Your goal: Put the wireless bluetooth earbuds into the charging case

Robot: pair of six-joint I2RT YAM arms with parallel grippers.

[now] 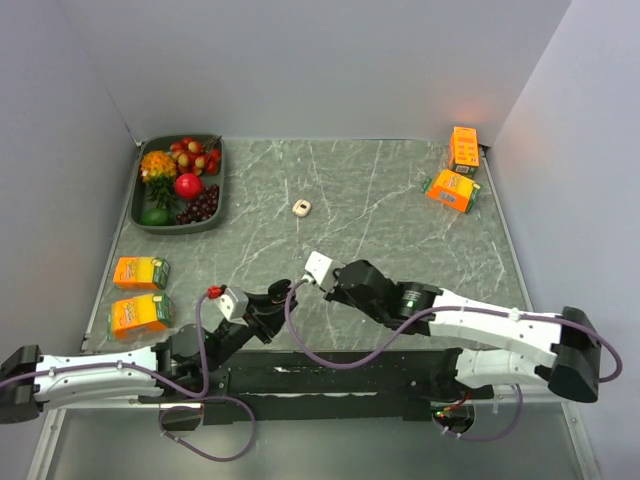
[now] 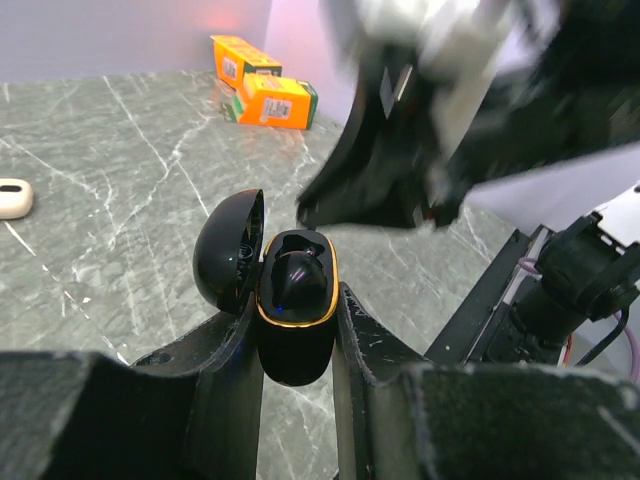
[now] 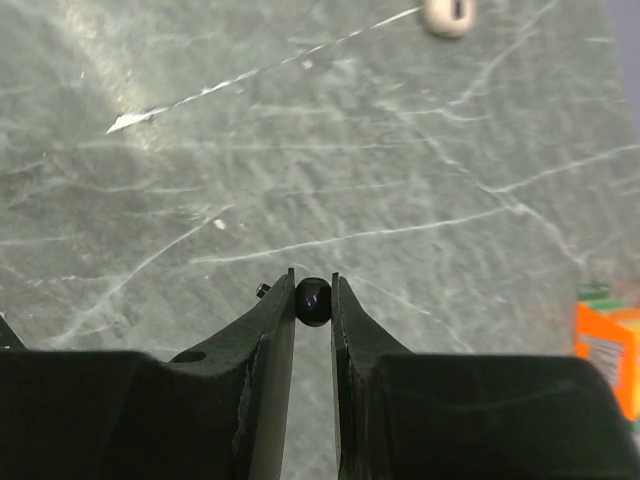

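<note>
My left gripper (image 1: 262, 325) is shut on the black charging case (image 1: 278, 291), whose lid stands raised; in the left wrist view the case (image 2: 295, 330) is upright between the fingers, with a glossy black piece in it. My right gripper (image 1: 328, 291) is apart to the right of it, pointing down, shut on a small black earbud (image 3: 313, 301), seen between its fingertips in the right wrist view. In the left wrist view the right gripper is blurred, above and behind the case.
A white device (image 1: 301, 207) lies mid-table. A fruit tray (image 1: 140, 218) stands back left, juice boxes (image 1: 140, 315) front left, more boxes (image 1: 452, 191) back right. The grey marble table is otherwise clear around the middle.
</note>
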